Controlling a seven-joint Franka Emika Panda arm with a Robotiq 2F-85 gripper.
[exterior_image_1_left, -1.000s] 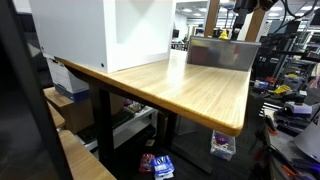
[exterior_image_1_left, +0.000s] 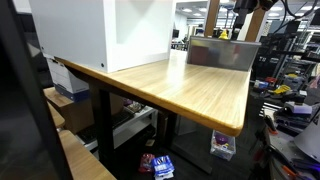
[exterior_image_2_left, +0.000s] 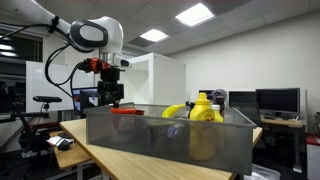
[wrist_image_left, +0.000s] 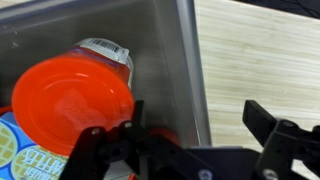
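Note:
In the wrist view my gripper is open, its two dark fingers wide apart. The side wall of the grey bin (wrist_image_left: 180, 60) runs through the gap between them. A round orange-red object (wrist_image_left: 70, 105) lies inside the bin, left of the left finger; part of a clear item with a printed label (wrist_image_left: 108, 50) shows behind it. In exterior view 2 the gripper (exterior_image_2_left: 108, 98) points down at the left end of the grey bin (exterior_image_2_left: 170, 140), close to a red object (exterior_image_2_left: 127, 111) near the rim.
A yellow object (exterior_image_2_left: 205, 110) rises above the bin's rim toward the right. The bin stands on a wooden table (exterior_image_1_left: 165, 80), with a large white box (exterior_image_1_left: 125, 30) nearby. Bare tabletop lies in front of the bin.

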